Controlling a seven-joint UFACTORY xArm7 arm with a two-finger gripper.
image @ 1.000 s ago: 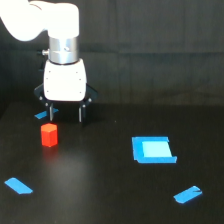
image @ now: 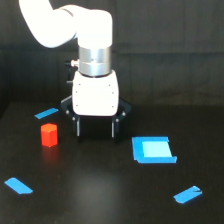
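A small red cube [image: 49, 135] stands on the black table at the left. To its right hangs my gripper [image: 96, 129], pointing down beneath the white arm. Its dark fingers are spread well apart, and nothing shows between them. Further right, blue tape frames a pale blue-white square [image: 155, 149] on the table. The gripper is between the cube and this square, apart from both. How high its fingertips are above the dark surface is hard to judge.
Strips of blue tape [image: 18, 186] [image: 187, 194] mark the front left and front right, and another blue strip [image: 46, 113] lies behind the cube. The front middle of the table [image: 105, 185] is bare. A dark curtain [image: 170, 60] closes off the back.
My gripper has shifted to the right and somewhat lower in the view, away from the red cube. The cube and the taped square have stayed in place.
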